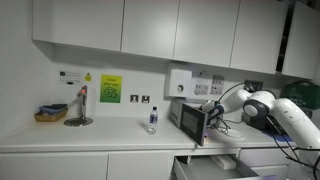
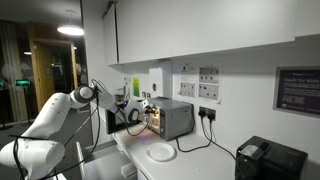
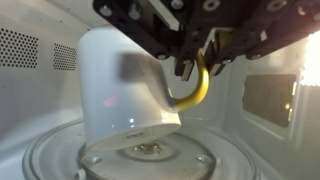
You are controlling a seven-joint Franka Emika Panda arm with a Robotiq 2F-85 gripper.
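Observation:
Inside the microwave, a white mug (image 3: 122,90) with a yellow handle (image 3: 198,92) fills the left of the wrist view. My gripper is shut on the handle's upper part. The mug tilts slightly, its base over the glass turntable (image 3: 55,155); whether it touches the glass I cannot tell. In exterior view 2 the microwave (image 2: 176,118) stands on the counter with its lit interior facing my arm. The open microwave door (image 1: 191,124) hides the gripper in exterior view 1.
Vented walls (image 3: 18,48) of the microwave close in around the gripper. A white plate (image 2: 160,152) lies on the counter in front of the microwave. An open drawer (image 1: 215,168) juts out below. A bottle (image 1: 153,121) stands farther left, and a black appliance (image 2: 270,158) is at the right in exterior view 2.

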